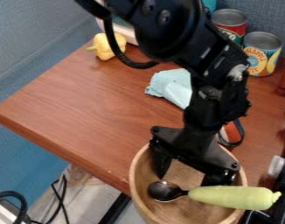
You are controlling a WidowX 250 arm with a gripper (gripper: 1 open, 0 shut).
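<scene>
My black gripper [190,159] reaches down from above into the wooden bowl [145,182] at the lower right, its fingers inside near the back of the rim. In the bowl a metal spoon [165,191] lies toward the left, and a pale yellow-green corn cob or similar long toy vegetable [232,198] lies across the front right. Whether the fingers are open or shut, or hold anything, is hard to tell.
The wooden table [69,114] is clear on the left, with a yellow pepper [105,47] at the back. A pale cloth [169,86] and cans [260,54] stand behind the arm. Dark objects line the right edge.
</scene>
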